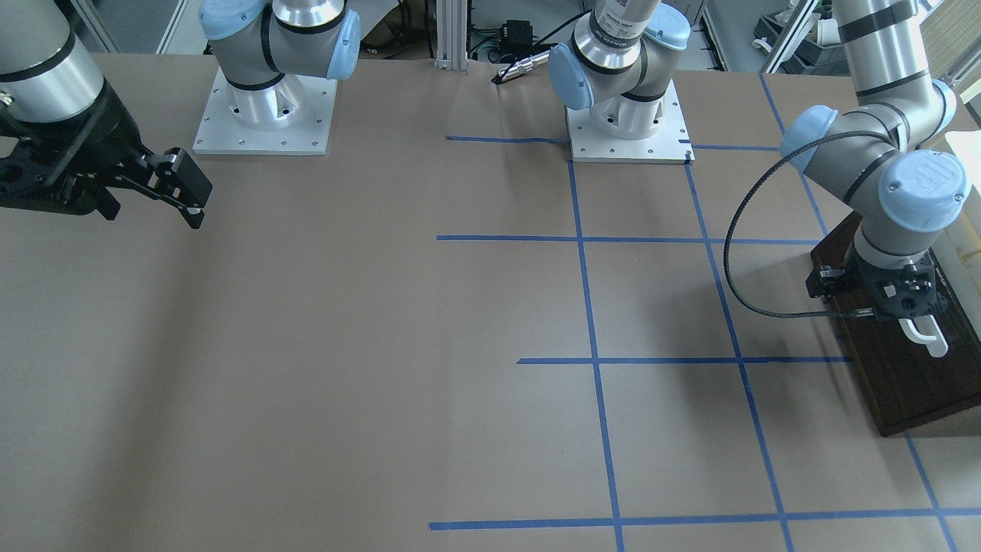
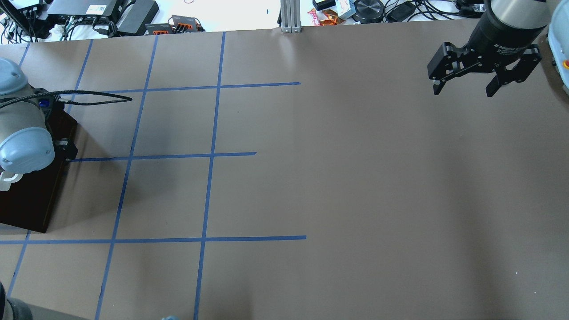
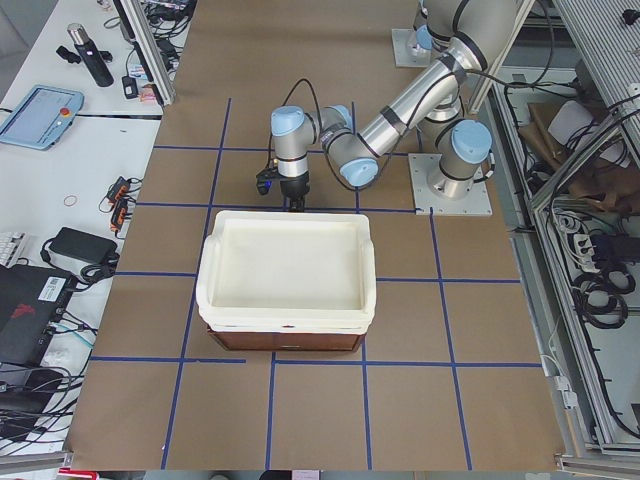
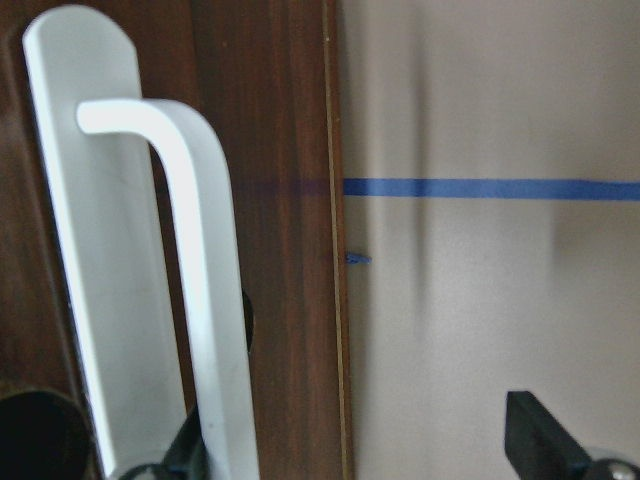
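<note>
A dark wooden box (image 1: 901,377) with a white lid or tray on top (image 3: 285,270) stands on the taped table. On its side is a white L-shaped handle (image 4: 205,280), also visible below my wrist in the front view (image 1: 926,339). My gripper is at the handle: one black finger sits behind the handle's lower part, the other is out over the table at right, with a wide gap between them, so it is open. The front view hides most of the fingertips.
Another arm's black gripper (image 2: 480,74) hangs over the far side of the table. More arm bases (image 1: 630,142) stand at the back edge. The middle of the table, with blue tape lines, is clear.
</note>
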